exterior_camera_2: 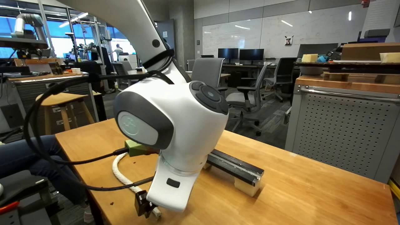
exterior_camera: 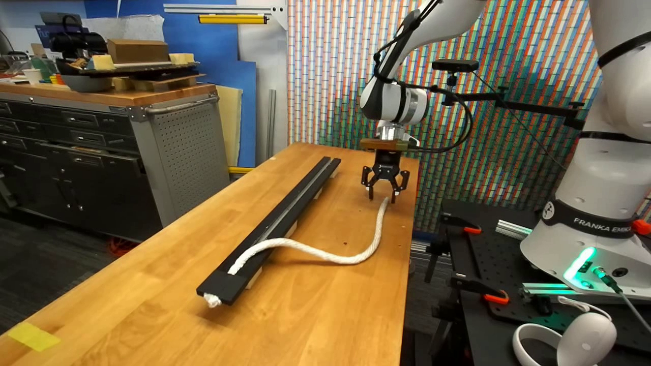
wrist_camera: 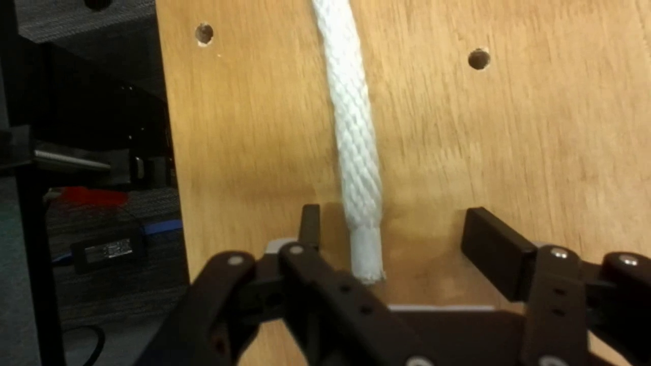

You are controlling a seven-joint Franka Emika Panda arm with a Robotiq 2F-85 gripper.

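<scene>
A white braided rope point(exterior_camera: 329, 254) curves over the wooden table. One end runs into the near part of a long black grooved bar point(exterior_camera: 293, 198), with a frayed tip poking out at the bar's front. Its loose, taped end point(wrist_camera: 366, 250) lies between the fingers of my gripper in the wrist view, closer to the left one, with wood showing on both sides. My gripper point(exterior_camera: 382, 195) points straight down, low over the table, part open and not clamped on the rope. In exterior view 2 the arm hides much of the gripper and rope point(exterior_camera_2: 120, 172).
Pale blocks point(exterior_camera_2: 245, 187) hold the bar above the table point(exterior_camera: 342, 305). The table's right edge runs close beside the gripper. Bare wood lies left of the bar, and a grey tool cabinet point(exterior_camera: 183, 152) stands farther left.
</scene>
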